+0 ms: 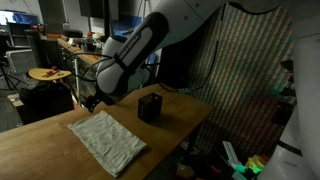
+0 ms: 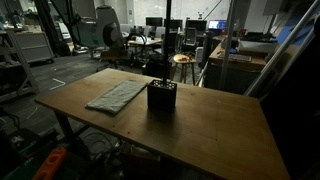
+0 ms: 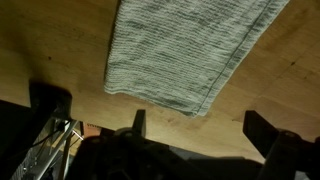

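Note:
A grey ribbed cloth point(image 1: 108, 140) lies flat on the wooden table, and it also shows in exterior view 2 as a pale oblong point(image 2: 118, 96). In the wrist view the cloth point(image 3: 180, 50) fills the upper middle, with one end just beyond the fingertips. My gripper is open, its two dark fingers wide apart with nothing between them. It hangs above the table near the cloth's far end in exterior view 1, clear of the cloth as far as I can tell.
A black square holder point(image 1: 150, 107) stands on the table point(image 2: 215, 120) beside the cloth. Bare wood lies to the holder's other side in exterior view 2. Stools and desks are behind the table.

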